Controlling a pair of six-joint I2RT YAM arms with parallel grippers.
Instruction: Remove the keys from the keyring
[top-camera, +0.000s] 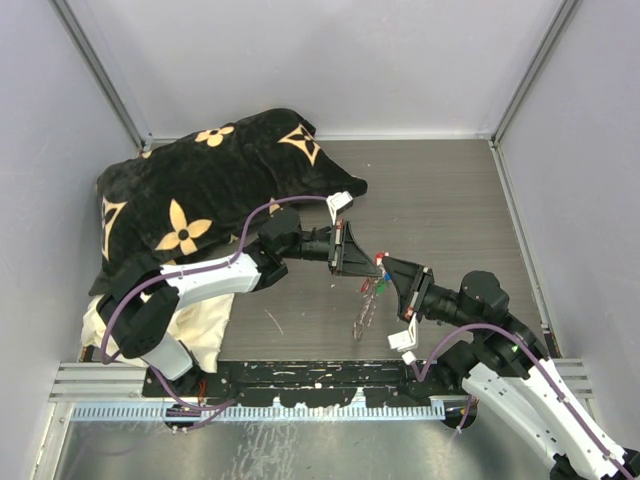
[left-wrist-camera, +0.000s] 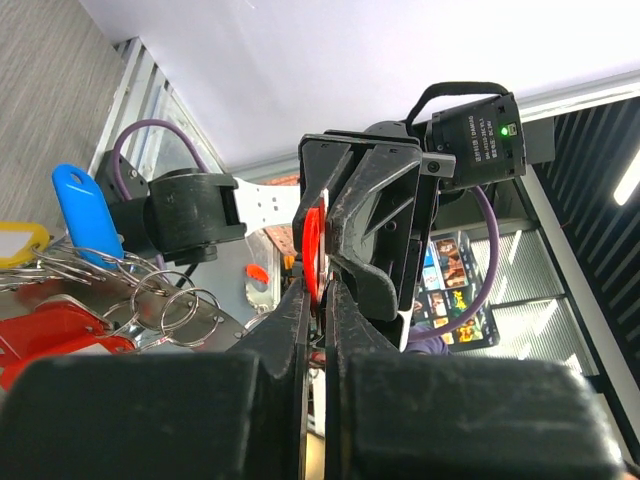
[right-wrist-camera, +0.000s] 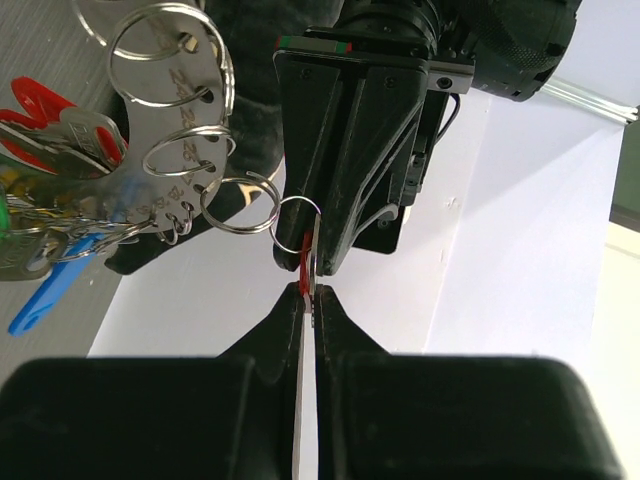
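The keyring bunch (top-camera: 368, 300) hangs between my two grippers above the grey floor. My right gripper is shut on a red-headed key (left-wrist-camera: 312, 250), which has a thin ring through it. Beside it in the right wrist view are a metal plate (right-wrist-camera: 165, 130) with several rings, red keys (right-wrist-camera: 45, 110) and a blue key (right-wrist-camera: 40, 300). My left gripper is shut at that same red key, its fingertips meeting the right gripper's; whether it grips anything is hard to tell.
A black patterned cushion (top-camera: 180, 200) lies at back left over a cream cloth (top-camera: 205, 325). Pale walls enclose the workspace; the floor (top-camera: 440, 200) at back right is clear.
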